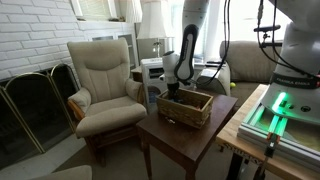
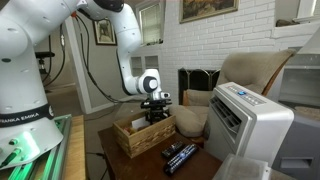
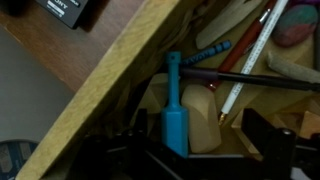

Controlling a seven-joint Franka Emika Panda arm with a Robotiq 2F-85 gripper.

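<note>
My gripper is open, its dark fingers apart at the bottom of the wrist view. Between and ahead of them lies a long blue item (image 3: 174,125) with a narrow neck, beside a tan rounded piece (image 3: 201,117). Contact with either finger cannot be made out. In the first exterior view the gripper (image 1: 172,88) reaches down into a brown open box (image 1: 184,117). From the other side, the box (image 2: 147,138) hides part of the fingers (image 2: 154,112).
A dark pen (image 3: 250,78), a white stick (image 3: 246,70) and a purple item (image 3: 297,22) crowd the box. Its wall (image 3: 95,95) runs close by the left finger. Black items (image 2: 180,157) lie on the table outside. An armchair (image 1: 105,88) stands beyond the table.
</note>
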